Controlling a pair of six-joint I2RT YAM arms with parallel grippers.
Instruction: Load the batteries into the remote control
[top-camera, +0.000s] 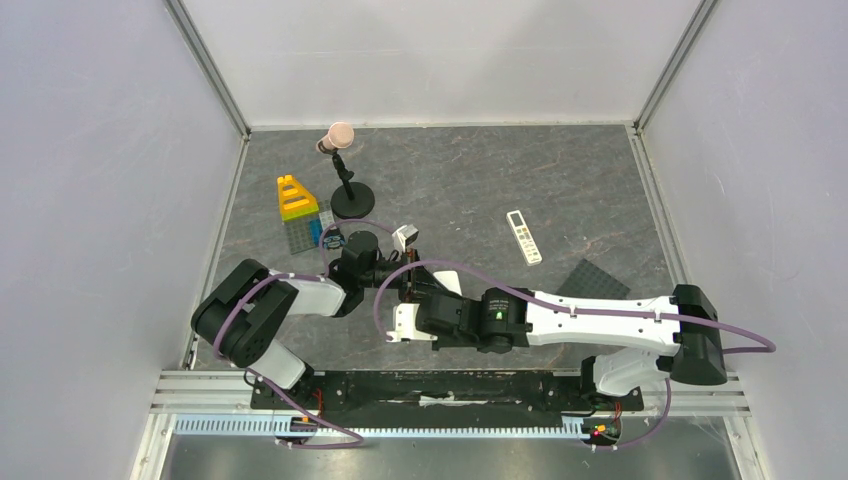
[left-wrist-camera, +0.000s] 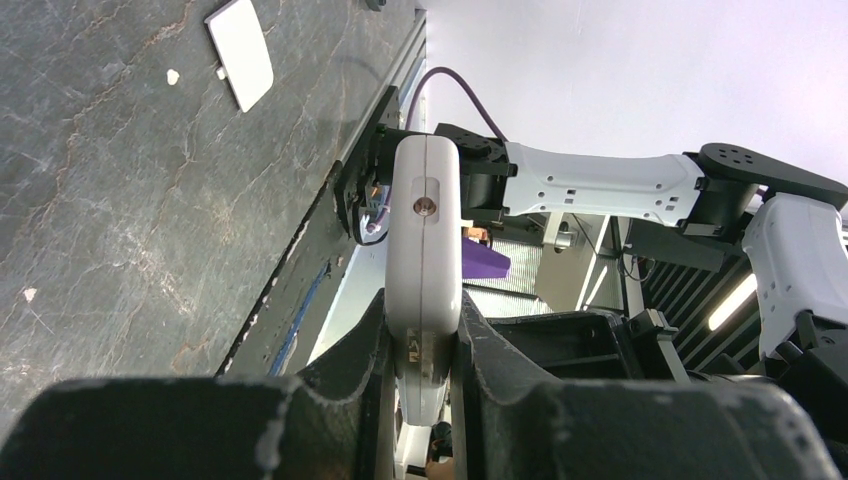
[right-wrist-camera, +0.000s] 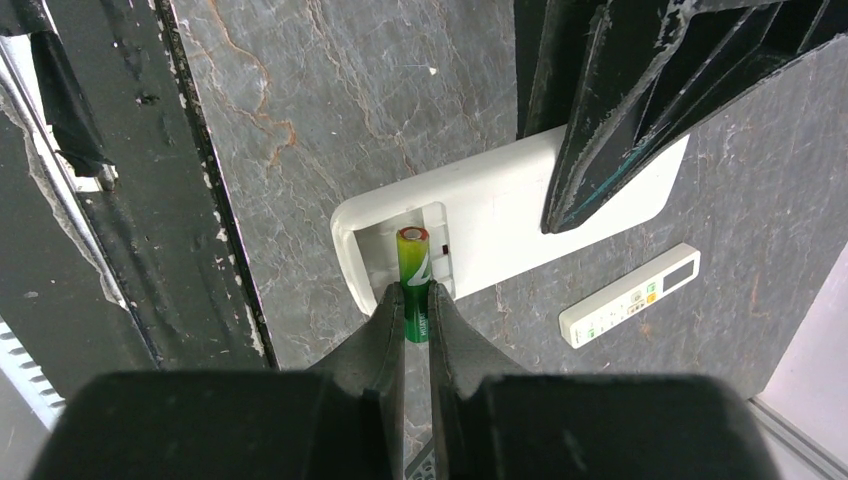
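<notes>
My left gripper grips a white remote (right-wrist-camera: 490, 200), seen end-on in the left wrist view and from its open battery compartment side in the right wrist view. My right gripper is shut on a green battery (right-wrist-camera: 415, 262), held at the open compartment with its top end over the recess. A loose white plate (left-wrist-camera: 240, 52), apparently the battery cover, lies on the grey table. In the top view both grippers are crowded at the front middle, largely hidden by the arms.
A second white remote (top-camera: 524, 237) lies right of centre. A stand with a pink head (top-camera: 352, 200) and yellow pieces (top-camera: 296, 196) are at back left. Dark mat (top-camera: 592, 285) lies at right. The back middle is clear.
</notes>
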